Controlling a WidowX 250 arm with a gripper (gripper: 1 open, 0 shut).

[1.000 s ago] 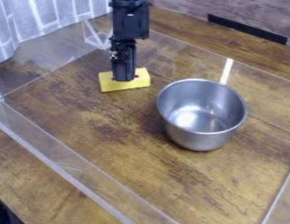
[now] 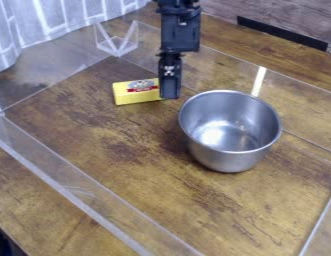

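My gripper (image 2: 169, 84) hangs at the right end of a yellow block (image 2: 129, 93) with a red and white label, its fingertips beside or just over that end. It looks narrow, with nothing clearly visible between its fingers. The block lies flat on the wooden table (image 2: 88, 150). A steel pot (image 2: 229, 130) stands just to the right and front of the gripper, empty.
Clear plastic walls or strips edge the work area at left, front and right. A pale crumpled material (image 2: 28, 25) lies at the back left. The front middle of the table is bare.
My gripper has moved right along the yellow block, from over its middle to its right end. The block and pot stay in about the same places.
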